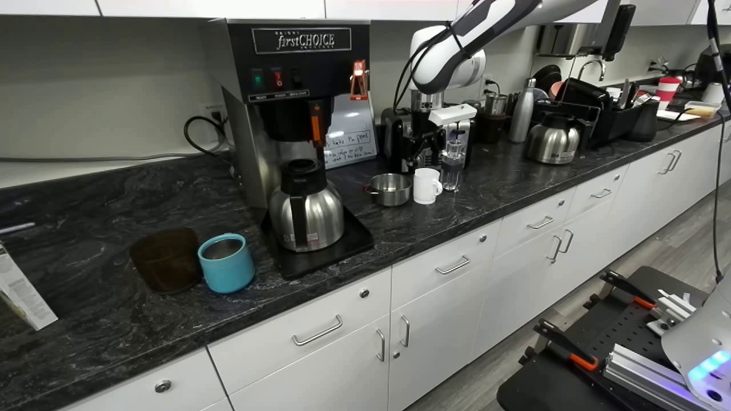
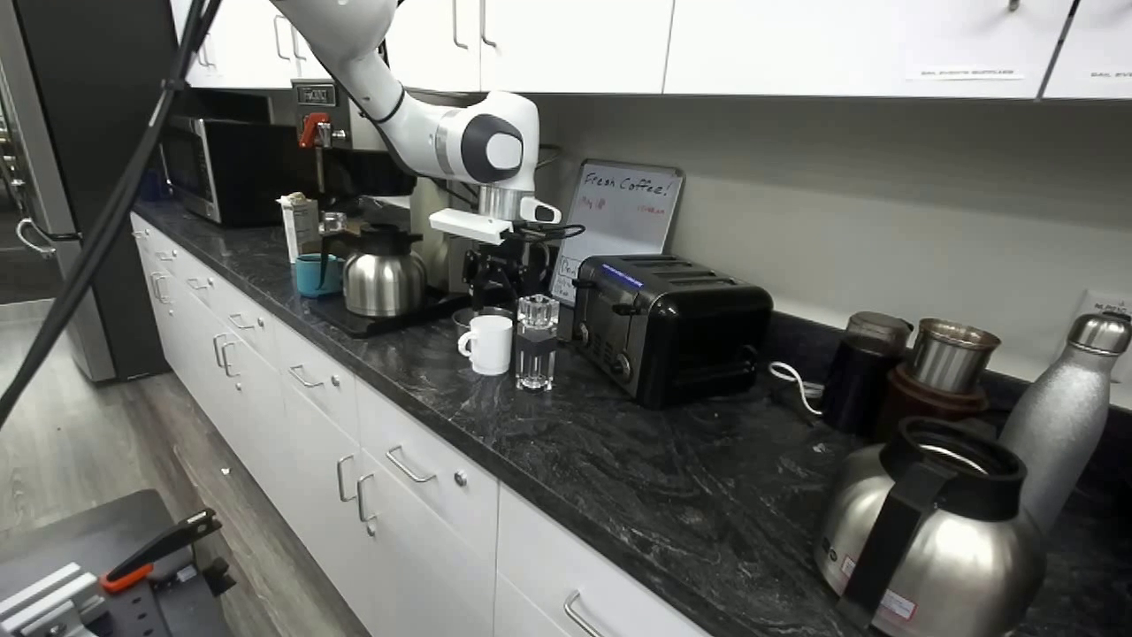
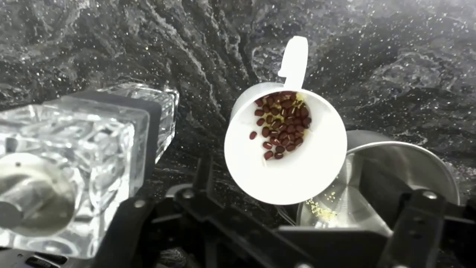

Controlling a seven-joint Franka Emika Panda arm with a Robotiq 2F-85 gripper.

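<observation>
My gripper (image 1: pixel 415 154) hangs low over the counter in front of the toaster, open, with nothing between its fingers. In the wrist view a white mug (image 3: pixel 285 178) stands upright ahead of the fingers, its handle pointing away from them. Dark red beans (image 3: pixel 285 127) and some yellow grains lie inside. Beside the mug is a small steel pot (image 3: pixel 412 154), with yellow grains on its bottom. On the other side a clear, square-sided grinder (image 3: pixel 111 129) stands apart from the mug. Exterior view 2 shows the mug and grinder in front of my gripper, which partly hides the pot.
The toaster (image 2: pixel 679 329) and a whiteboard (image 2: pixel 626 207) stand close behind the gripper. A coffee maker (image 1: pixel 294 61) with a steel carafe (image 1: pixel 306 216) is to the left in exterior view 1, near a blue cup (image 1: pixel 227 267). Counter space (image 1: pixel 507 181) right of the grinder is clear.
</observation>
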